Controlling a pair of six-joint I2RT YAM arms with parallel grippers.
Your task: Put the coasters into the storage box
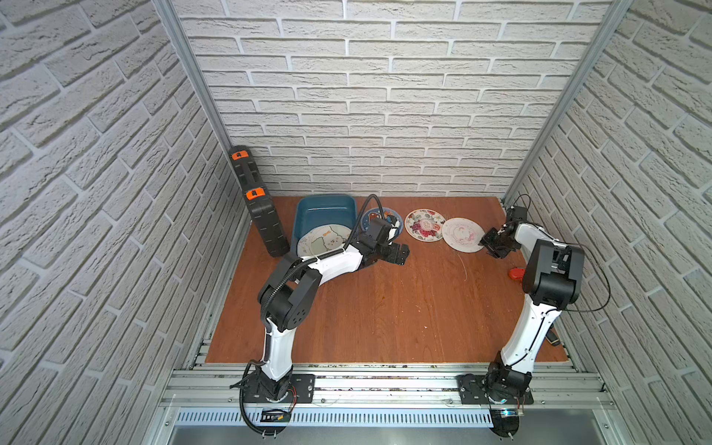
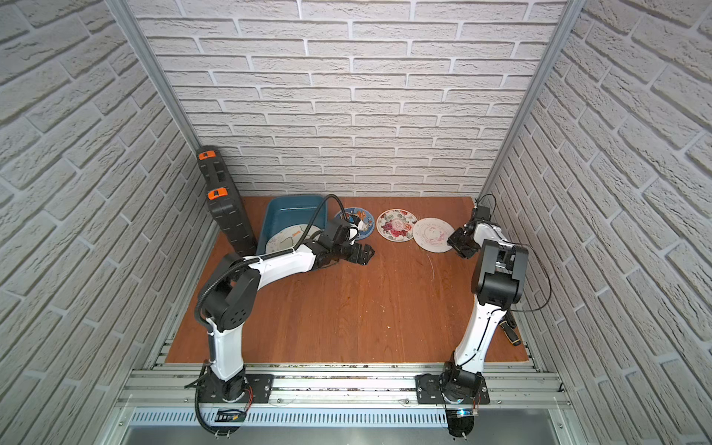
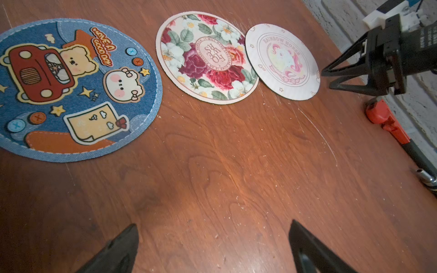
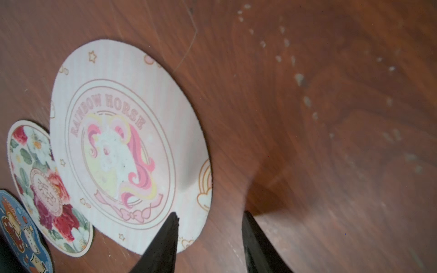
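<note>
The teal storage box (image 1: 306, 213) stands at the back left, with a pale round coaster (image 1: 324, 239) at its front end; whether that lies fully inside cannot be told. Right of the box, in a row on the table, lie the blue denim coaster (image 3: 150, 104), the floral coaster (image 3: 204, 54) and the white unicorn coaster (image 4: 123, 154). The floral and unicorn coasters meet at their edges. My left gripper is open over bare wood in front of the denim one. At the unicorn coaster's right edge is my right gripper, fingers apart, nothing between them.
Tall black cases with orange labels (image 1: 256, 193) stand left of the box. A red-headed tool (image 3: 377, 112) lies along the right wall. Brick walls close off the back and sides; the table's middle and front are clear.
</note>
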